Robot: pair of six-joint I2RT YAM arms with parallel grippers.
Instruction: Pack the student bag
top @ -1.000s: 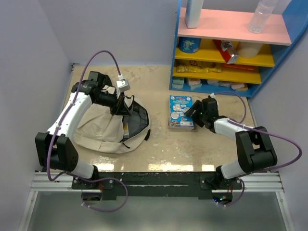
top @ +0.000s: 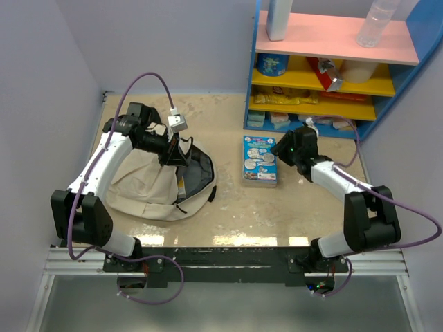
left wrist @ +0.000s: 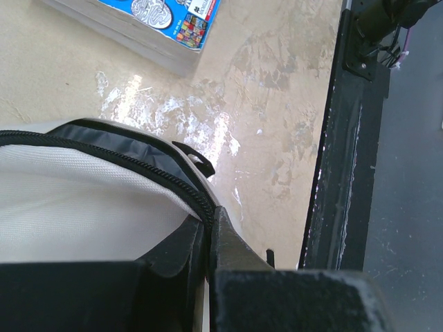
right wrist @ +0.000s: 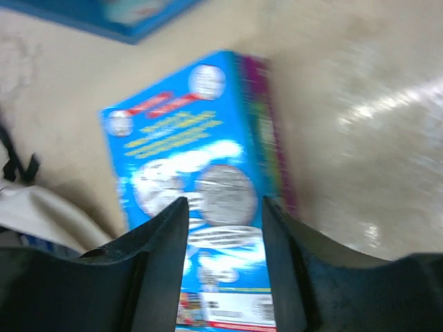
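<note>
A blue-covered book lies flat on the floor between the bag and the shelf, seen also in the right wrist view. The cream bag sits open at left, its dark lining showing. My left gripper is shut on the bag's zipped edge. My right gripper is at the book's right edge, fingers apart above the cover, which looks blurred in its wrist view; nothing shows held.
A blue shelf unit with yellow shelves, packets, cans and a bottle stands at the back right. Bare floor lies in front of the book.
My right gripper has drawn back a little to the right, to the book's upper right edge. The left arm looks unchanged since about a second ago.
</note>
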